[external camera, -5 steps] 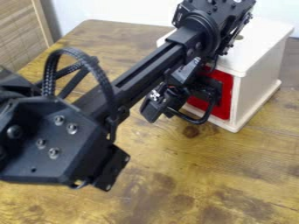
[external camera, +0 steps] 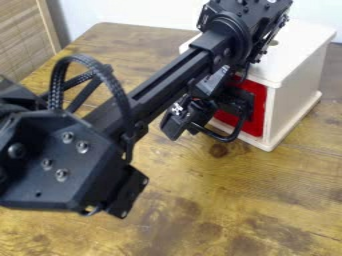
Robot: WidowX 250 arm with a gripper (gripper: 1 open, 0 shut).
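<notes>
My black arm reaches from the lower left up to the top middle of the camera view, where its gripper [external camera: 218,106] hangs low against the front of a white box [external camera: 287,70] with a red front panel [external camera: 253,117]. The arm and its cables cover much of the panel and the gripper's fingers, so I cannot tell whether it is open or shut, or whether it holds anything.
A wooden table [external camera: 241,210] fills the view, bare at the bottom and right in front of the box. A woven panel [external camera: 24,40] stands at the far upper left, beside a white wall.
</notes>
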